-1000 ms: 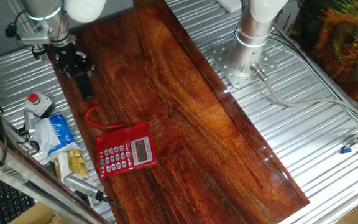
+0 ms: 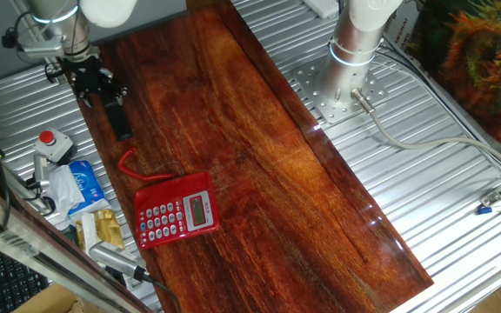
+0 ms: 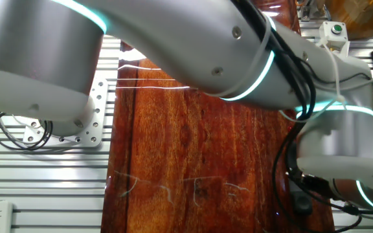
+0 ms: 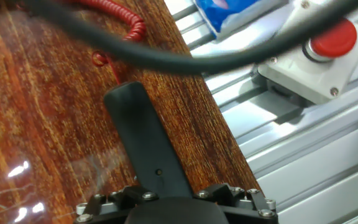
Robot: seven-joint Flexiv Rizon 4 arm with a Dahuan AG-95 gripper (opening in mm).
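A black telephone handset [image 4: 145, 134] lies along the left edge of the wooden tabletop. Its coiled red cord [image 2: 127, 165] leads to the red desk phone [image 2: 177, 209], which has a keypad and a small display. My gripper is at the handset's near end, with its fingers spread to either side. In exterior view 1 the gripper [image 2: 101, 89] is at the upper left, and the handset [image 2: 117, 120] extends out from it toward the phone. The arm hides most of this area in exterior view 2.
Beside the table's left edge are a red-topped stop button [image 2: 48, 139] and a blue-and-white tissue pack [image 2: 81, 187]. My arm's base [image 2: 342, 78] is mounted on the right. Most of the wooden tabletop [image 2: 268, 200] is clear. A dark cable crosses the wrist view.
Over the last second my gripper has drawn back slightly toward the upper left, showing more of the handset. The handset's far end and the phone have stayed in place.
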